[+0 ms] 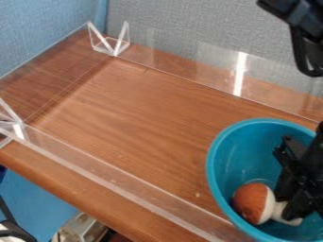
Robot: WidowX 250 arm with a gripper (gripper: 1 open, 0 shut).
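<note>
A blue bowl [225, 151] stands at the lower right of the wooden surface. Inside it, low down, lies a toy mushroom [254, 202] with a brown cap and white stem. My black gripper [285, 198] reaches down into the bowl from the right, shut on the mushroom, its fingers around the stem and partly hiding it.
The wooden surface [139, 113] is clear left of the bowl. Clear plastic edging runs along its back and front, with angled brackets [110, 43] at the back left. Grey padded walls rise behind, and a blue area lies below at the lower left.
</note>
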